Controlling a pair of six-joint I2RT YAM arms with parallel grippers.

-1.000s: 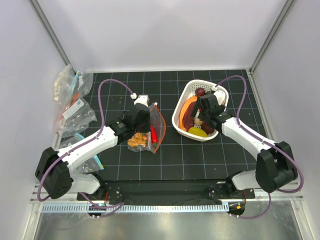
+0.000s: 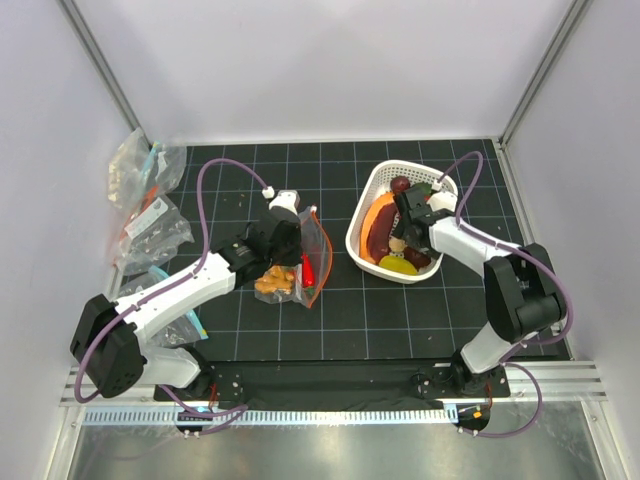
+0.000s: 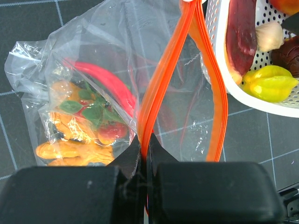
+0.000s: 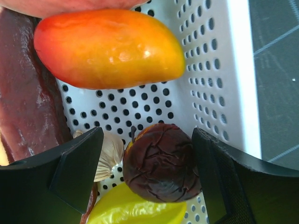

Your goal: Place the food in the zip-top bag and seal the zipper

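In the left wrist view, a clear zip top bag (image 3: 154,60) with an orange zipper strip (image 3: 161,86) gapes open. Inside it lie a red chili (image 3: 105,84), a leafy red-and-green piece and several orange-brown pieces (image 3: 77,151). My left gripper is shut on the strip at the bag's mouth. Over the white basket (image 2: 355,225), my right gripper stands partly open, its fingers either side of a dark purple round fruit (image 4: 161,163). The right finger is close against the fruit; a gap shows on the left, above a garlic bulb (image 4: 110,154).
The basket also holds a mango (image 4: 110,49), a dark red eggplant-like piece (image 4: 30,88) and a yellow pepper (image 4: 135,207). Other plastic bags (image 2: 155,235) lie at the left wall. Dark tiles are clear between bag and basket.
My right arm has swung its elbow left and shifted its gripper down and to the right within the basket. The basket has moved a touch to the right. The left arm and bag look unchanged.
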